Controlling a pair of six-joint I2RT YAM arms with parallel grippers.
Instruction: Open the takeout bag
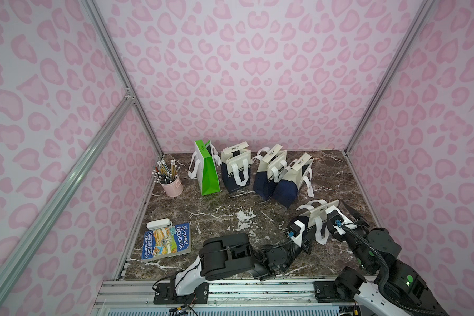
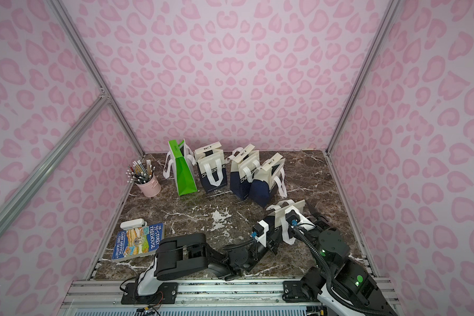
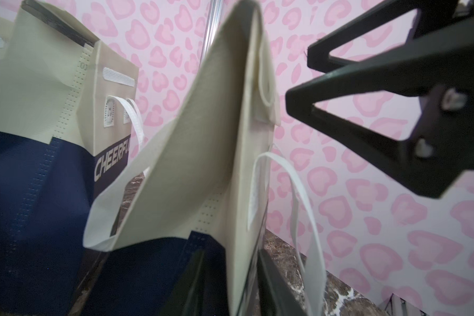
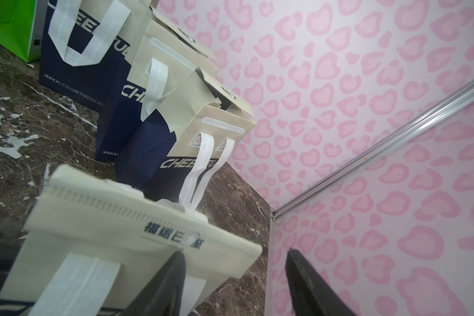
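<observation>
The takeout bag [image 1: 315, 212], cream on top and navy below with white handles, stands at the front right between both arms. In the right wrist view its folded cream top [image 4: 142, 213] bears dark lettering and lies flat across. My right gripper is open at the top's right end, whose corner shows between the fingers. From the left wrist view the bag's side [image 3: 194, 173] is seen with its top closed into a narrow ridge. My left gripper is part open, its blurred fingers on either side of the bag's edge; whether they touch it cannot be told.
Behind stand a green bag [image 1: 208, 171] and several cream-and-navy bags, the nearest navy bag [image 1: 288, 189] close to the task bag. A pink pen cup [image 1: 172, 187] and a book [image 1: 166, 241] lie left. The middle of the table is clear.
</observation>
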